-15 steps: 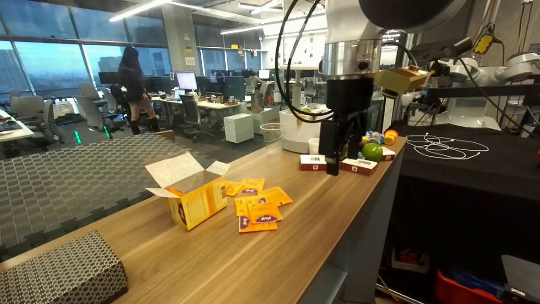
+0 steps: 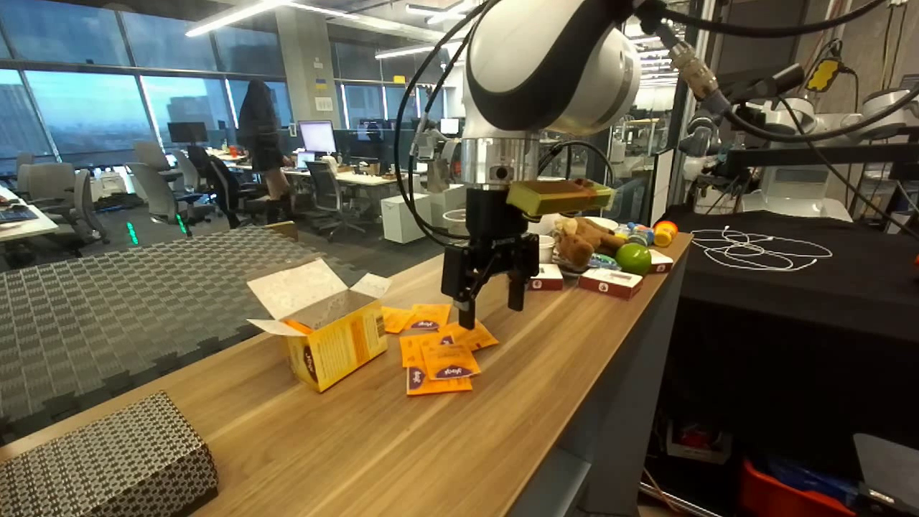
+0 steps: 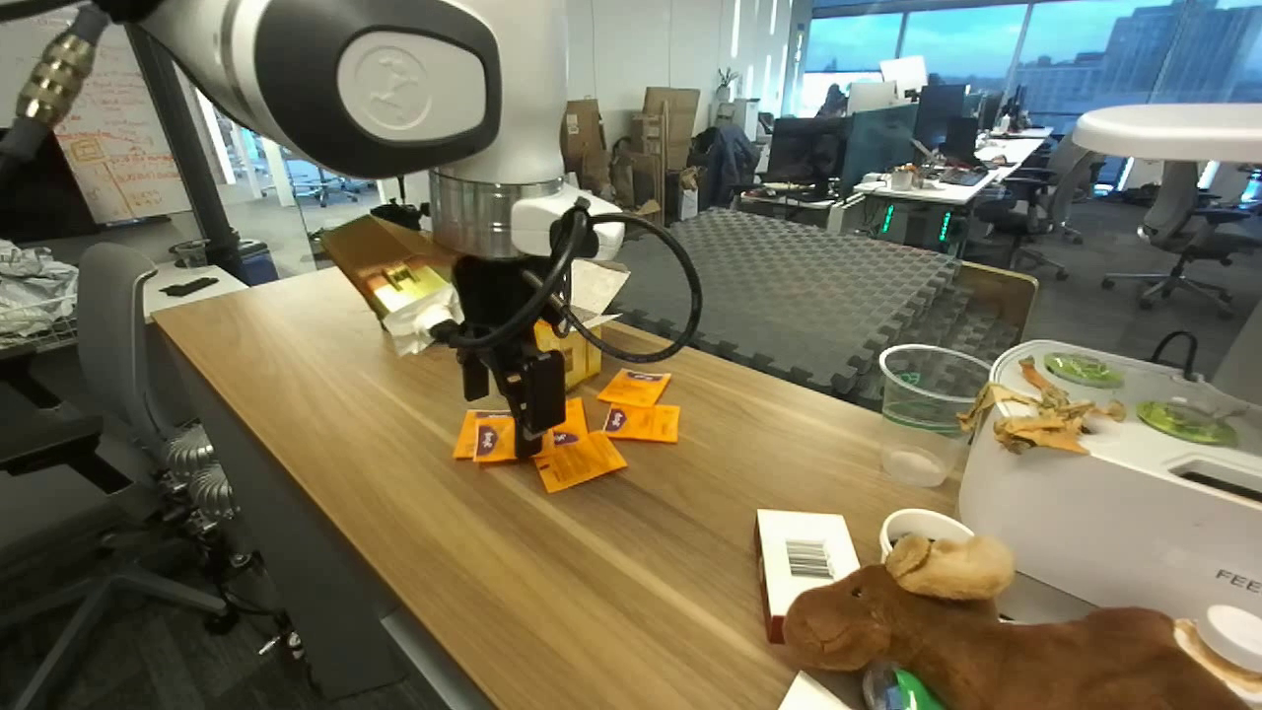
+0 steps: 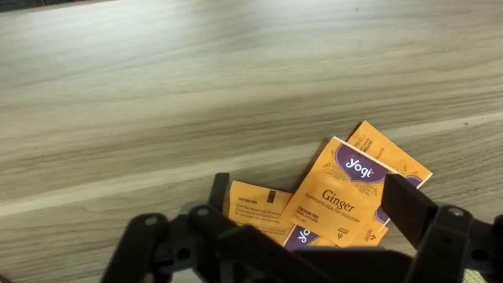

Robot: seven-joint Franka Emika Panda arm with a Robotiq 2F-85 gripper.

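Note:
Several orange tea sachets (image 2: pixel 450 362) lie in a loose, overlapping pile on the wooden table. Beside them stands a yellow tea box (image 2: pixel 342 346) with its flaps up and a bit of orange inside. My gripper (image 2: pixel 492 317) hangs above the pile, fingers pointing down, open and empty. In the wrist view, a Ginger sachet (image 4: pixel 337 200) lies on top of others, seen between the spread fingers; the gripper's body covers the lower part of the pile. From the other side, the gripper (image 3: pixel 502 426) hides part of the sachets (image 3: pixel 580 461) and much of the box.
A black-and-white patterned box (image 2: pixel 112 461) sits at the table's near left. At the other end are white-and-red boxes (image 3: pixel 809 566), a brown plush toy (image 3: pixel 1006 627), a clear cup (image 3: pixel 929 408) and a white appliance (image 3: pixel 1112 497). Bare table lies along the right edge.
My gripper has moved left in exterior view 1, from near the white-and-red boxes to above the sachets. The sachets and tea box have stayed in place.

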